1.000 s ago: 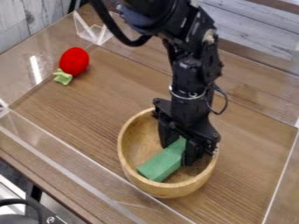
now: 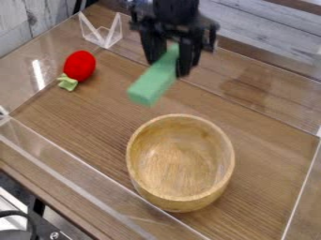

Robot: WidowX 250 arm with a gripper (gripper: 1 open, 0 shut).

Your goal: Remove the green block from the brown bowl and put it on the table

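Note:
The green block [image 2: 154, 79] hangs in the air above the wooden table, beyond the far rim of the bowl. My gripper [image 2: 156, 54] is shut on its upper end, and the block tilts with its lower end toward the left. Below and nearer the camera, the brown bowl [image 2: 135, 165] stands empty. Much of the fingers is hidden in the dark shape of the arm at the top of the view.
At the left lies a red round object [image 2: 78, 66] with a green part beneath it. Behind it a white wire-like stand [image 2: 100, 33] is near the table's far left corner. Bare table [image 2: 75, 122] stretches left of the bowl and to its right.
The green block has gone from inside the bowl up and away from the camera, held in my gripper. The bowl stays where it was, now empty.

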